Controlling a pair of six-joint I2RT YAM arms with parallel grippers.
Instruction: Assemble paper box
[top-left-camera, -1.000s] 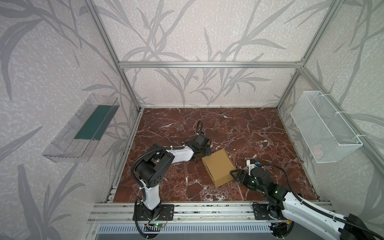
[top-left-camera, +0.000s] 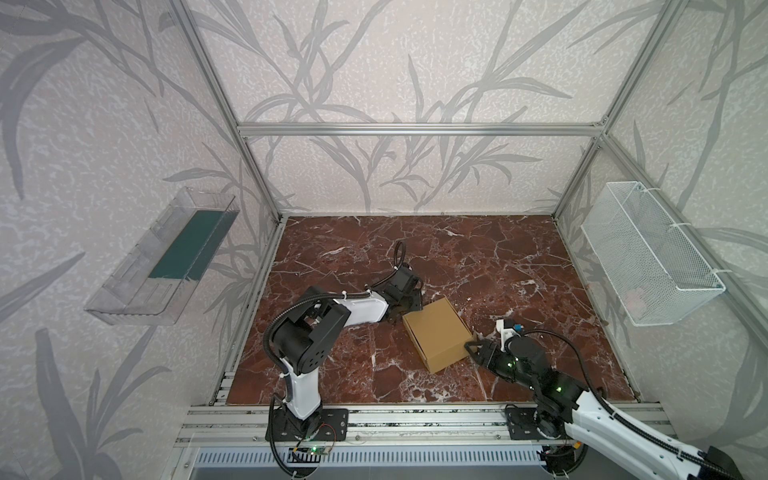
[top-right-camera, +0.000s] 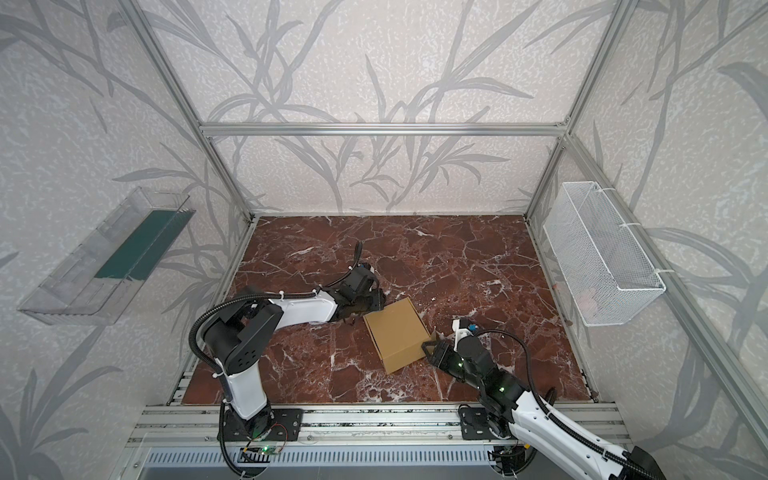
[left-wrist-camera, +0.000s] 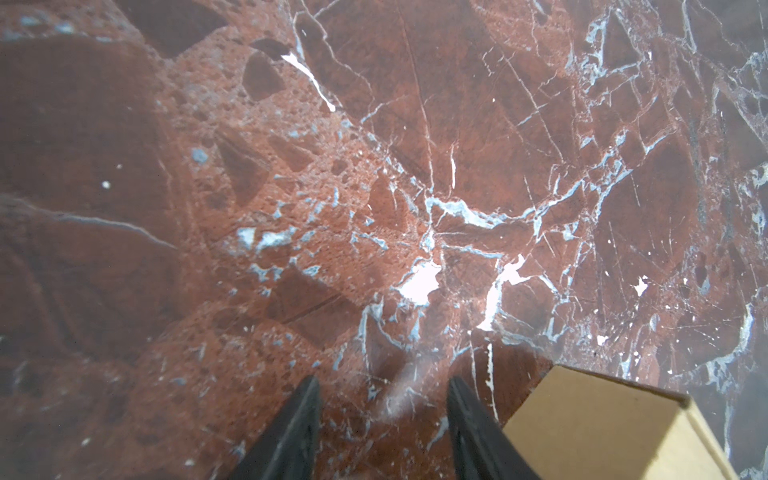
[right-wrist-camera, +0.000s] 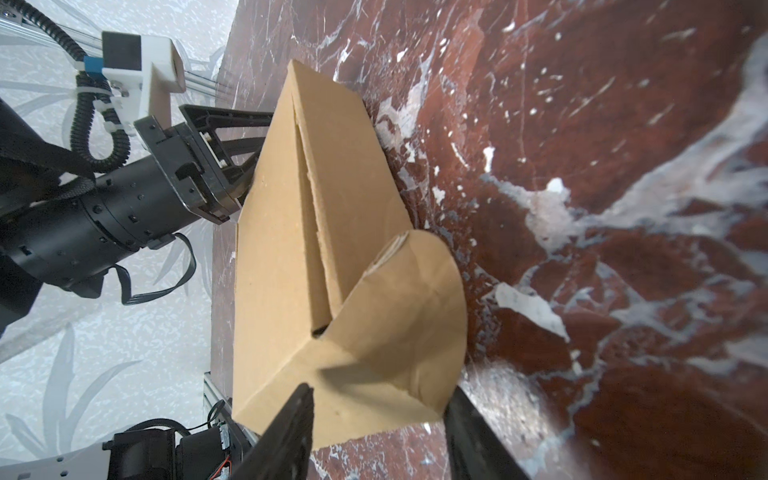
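The brown cardboard box (top-left-camera: 437, 333) lies on the marble table between my two grippers, its broad top panel closed flat. In the right wrist view, a rounded side flap (right-wrist-camera: 424, 312) sticks outward at the near end of the box, and a slit runs along its edge. My right gripper is at this end, fingers apart, with the end panel and flap just ahead of them; contact is unclear. My left gripper stands at the far left end, fingers parted over bare marble, and a box corner (left-wrist-camera: 596, 416) shows beside its right finger.
A white wire basket (top-left-camera: 652, 256) hangs on the right wall, and a clear bin (top-left-camera: 164, 260) with a green base hangs on the left. Table surface (top-left-camera: 480, 248) behind the box is free.
My right gripper has shifted slightly to the right, away from the box's top. The box has moved only a trace, and the left arm looks still.
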